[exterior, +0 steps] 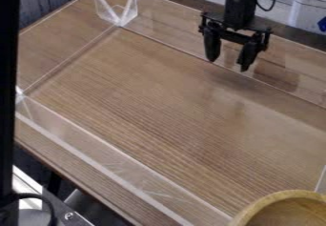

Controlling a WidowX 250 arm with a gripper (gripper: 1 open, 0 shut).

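My black gripper [230, 56] hangs at the upper middle of the view, above the back part of a wooden floor [159, 125] bordered by clear low walls. Its two fingers are spread open with nothing between them.
A wooden bowl [283, 211] sits at the bottom right. Clear plastic pieces [117, 9] stand at the upper left corner. The middle of the wooden surface is empty.
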